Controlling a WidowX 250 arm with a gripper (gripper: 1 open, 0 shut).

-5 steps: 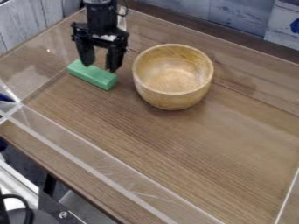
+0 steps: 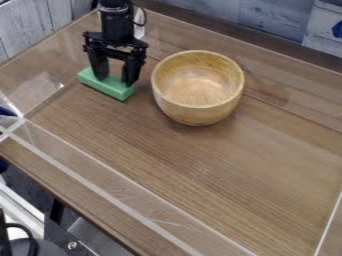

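Observation:
My black gripper (image 2: 115, 60) is at the upper left, lowered over a green block (image 2: 104, 84) on the wooden table, its fingers spread on or around the block; whether they touch it I cannot tell. A large tan wooden bowl (image 2: 198, 88) stands just to the right of the block.
The table (image 2: 214, 180) is bare across the middle, front and right. Its left edge, with dark and metal items beside it, runs along the lower left. A blue strip shows at the top right.
The gripper has moved down onto the green block from a second ago. The bowl looks unmoved.

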